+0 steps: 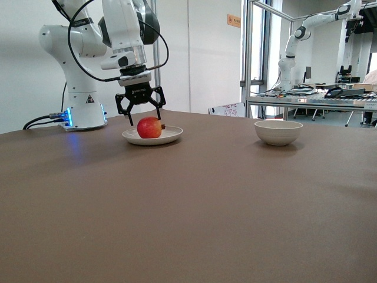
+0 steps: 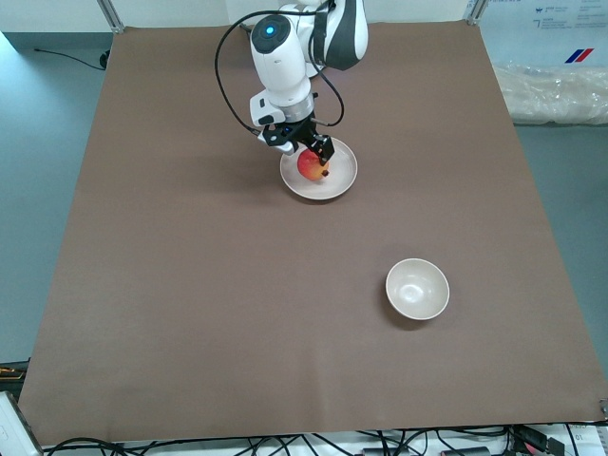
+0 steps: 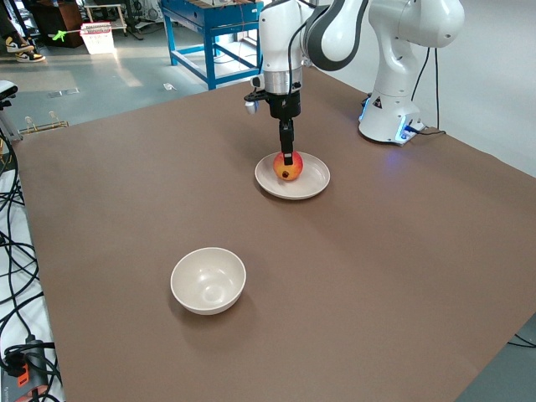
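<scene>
A red-yellow round fruit (image 2: 312,165), like an apple or pomegranate, sits on a white plate (image 1: 174,134) near the arm's base. Directly above it hangs the black gripper (image 1: 145,119), its two fingers spread apart on either side of the fruit's top in the top view, with nothing seen held. In the right view the near finger partly hides the fruit (image 3: 279,170). An empty white bowl (image 2: 417,288) stands apart from the plate, toward the front right in the left view.
The brown table (image 2: 190,304) is otherwise clear. Cables and equipment lie off one edge. A white wall stands behind the arm, whose black cable loops around it.
</scene>
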